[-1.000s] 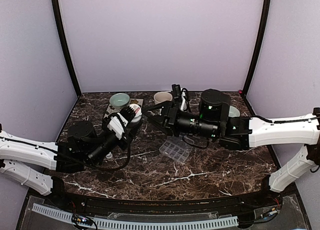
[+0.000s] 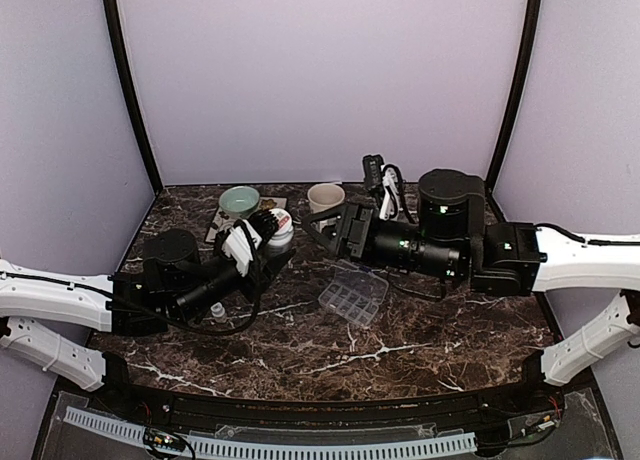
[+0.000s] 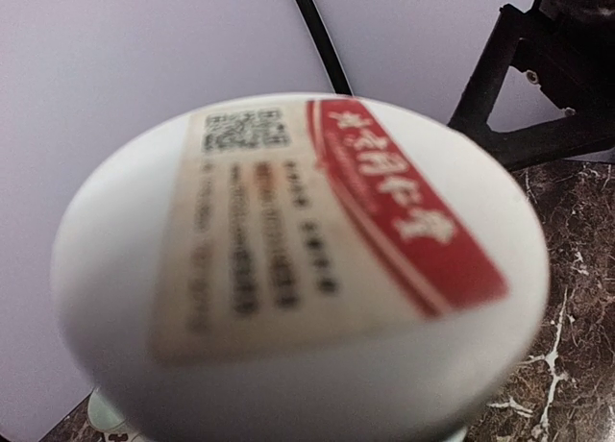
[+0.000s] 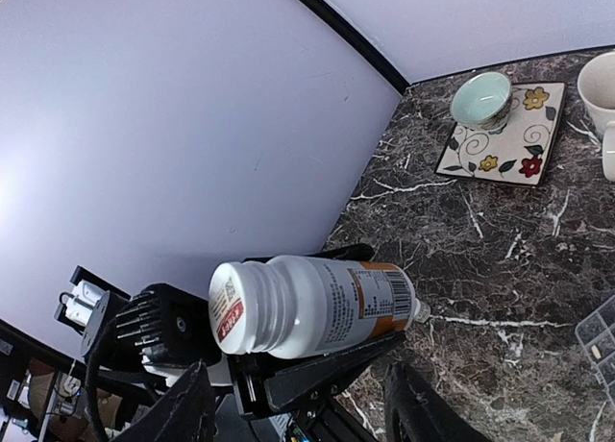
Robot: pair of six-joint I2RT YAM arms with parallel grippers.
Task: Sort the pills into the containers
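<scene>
A white pill bottle with an orange label lies sideways in my left gripper (image 2: 276,250), which is shut on it; its lidded end with a red sticker (image 3: 404,202) fills the left wrist view. My right gripper (image 2: 325,230) stands open just right of the bottle, fingertips pointing toward it and empty, seen at the bottom of the right wrist view. A clear compartment box (image 2: 352,295) sits on the table below the right gripper, its compartments too small to read.
A pale green bowl (image 4: 480,96) rests on a floral tile (image 4: 528,159) at the back left, with a white mug (image 2: 326,193) beside it. A small clear item (image 2: 218,312) stands at the left. The front of the marble table (image 2: 420,350) is clear.
My right arm has moved right and upward compared with about a second ago. The left gripper with the bottle has shifted slightly right.
</scene>
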